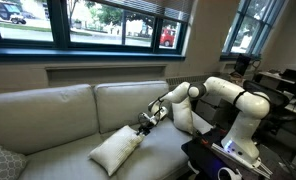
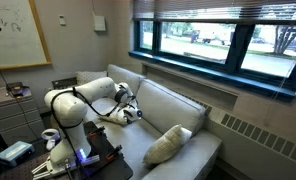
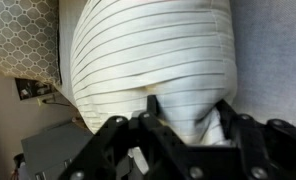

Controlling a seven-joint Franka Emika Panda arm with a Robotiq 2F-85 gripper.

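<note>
A white, finely striped pillow point(image 3: 153, 50) fills much of the wrist view, its near edge bunched up at my fingers. On the sofa in exterior view 1, the same pillow point(image 1: 115, 151) leans tilted, with its upper right corner close to my gripper point(image 1: 144, 127). The gripper looks dark and blurred in the wrist view, its fingertips apart and pillow fabric showing between them. Whether the fingers grip the cloth is unclear. In exterior view 2, the arm hides part of the area around the gripper.
A grey patterned cushion point(image 1: 3, 162) lies at the sofa's left end. Another pillow point(image 2: 168, 145) stands on the right side in exterior view 2. The light sofa seat point(image 1: 63, 163) is bare left of the striped pillow. The sofa back point(image 1: 43, 118) rises behind.
</note>
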